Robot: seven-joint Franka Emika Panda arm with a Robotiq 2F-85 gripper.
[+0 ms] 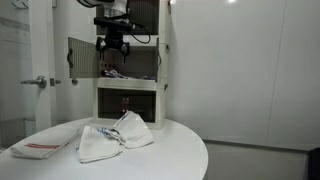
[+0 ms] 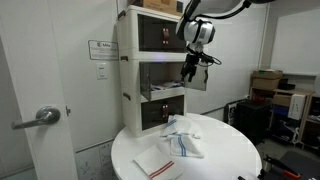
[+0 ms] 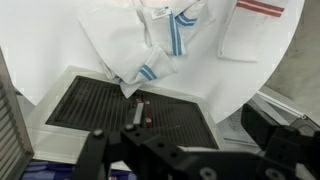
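My gripper (image 1: 112, 48) hangs high in front of the cabinet (image 1: 161, 75), its fingers spread and nothing between them. In the second exterior view the gripper (image 2: 189, 72) stands near the open mesh door (image 2: 197, 97). A white cloth with blue stripes (image 2: 184, 146) lies bunched on the round white table (image 2: 225, 160), close to the cabinet. Apart from it lies a white cloth with red stripes (image 2: 157, 163). From above, the wrist view shows the blue-striped cloth (image 3: 127, 42) and the red-striped cloth (image 3: 252, 35) beyond the cabinet's closed lower doors.
Folded cloth (image 2: 160, 94) lies inside the open middle compartment; the compartment below has its mesh doors (image 1: 126, 103) closed. A room door with a handle (image 1: 39, 81) stands at the left. Boxes on a shelf (image 2: 268, 85) are far right. The table's right side is clear.
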